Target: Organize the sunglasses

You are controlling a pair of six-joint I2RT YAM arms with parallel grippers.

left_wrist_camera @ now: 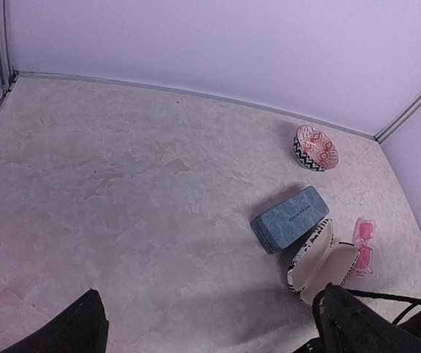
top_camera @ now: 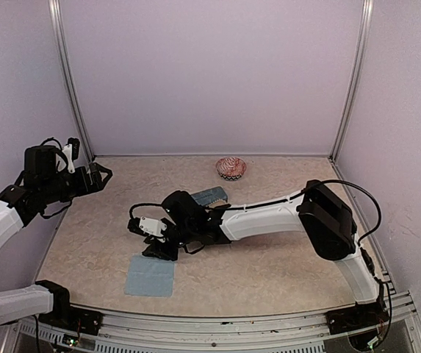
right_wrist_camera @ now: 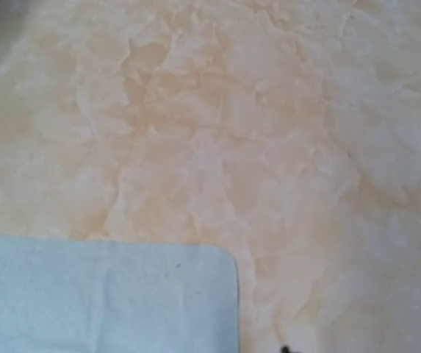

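Note:
Pink sunglasses (left_wrist_camera: 364, 246) lie on the table in the left wrist view, just right of an open case (left_wrist_camera: 322, 261) with a pale inside. The right arm hides both from above. A light blue cloth (top_camera: 150, 276) is spread flat near the front left; its rounded corner (right_wrist_camera: 195, 294) shows in the right wrist view. At the cloth's upper edge, my right gripper (top_camera: 159, 251) points down, its fingers too dark to read. Far off at the left, my left gripper (top_camera: 101, 178) stands open, its fingers (left_wrist_camera: 70, 327) wide apart with nothing between them.
Behind the open case rests a blue-grey box (left_wrist_camera: 292, 219). A red patterned bowl (top_camera: 231, 168) stands at the back. The right arm (top_camera: 265, 222) spans the middle of the table. Bare table lies at the left and front right.

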